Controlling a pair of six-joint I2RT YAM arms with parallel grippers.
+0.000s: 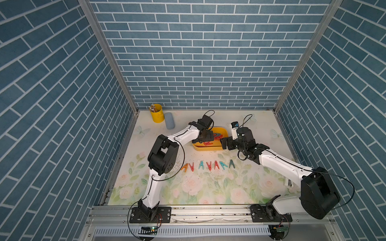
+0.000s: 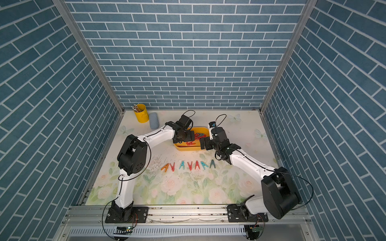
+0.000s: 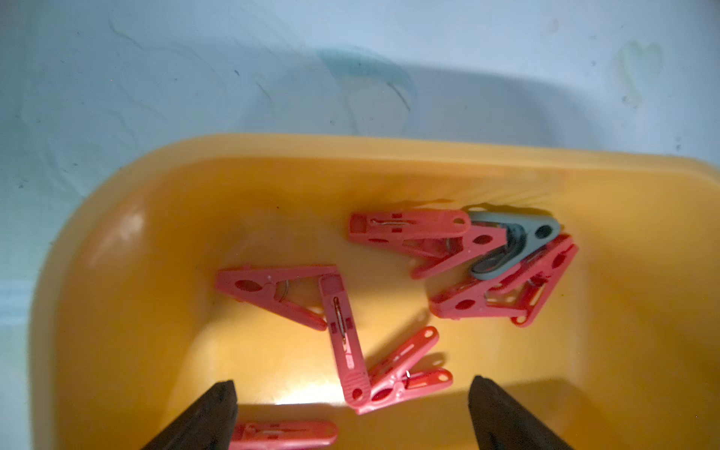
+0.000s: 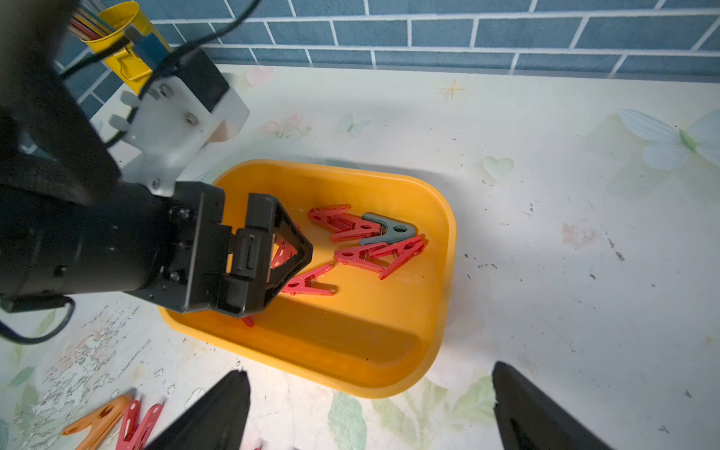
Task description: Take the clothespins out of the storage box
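Observation:
The orange storage box (image 4: 390, 352) holds several red clothespins (image 3: 341, 322) and a grey one (image 3: 517, 240). My left gripper is over the box, fingers apart in the left wrist view, no clothespin held; a red clothespin lies beside its left fingertip. My right gripper hangs at the box's right front, open and empty. A row of orange, red, turquoise and dark clothespins (image 1: 208, 165) lies on the table in front of the box.
A yellow cup (image 1: 157, 114) with sticks and a grey cylinder (image 1: 169, 120) stand at the back left. The table's right back is clear. My two grippers are close together at the box.

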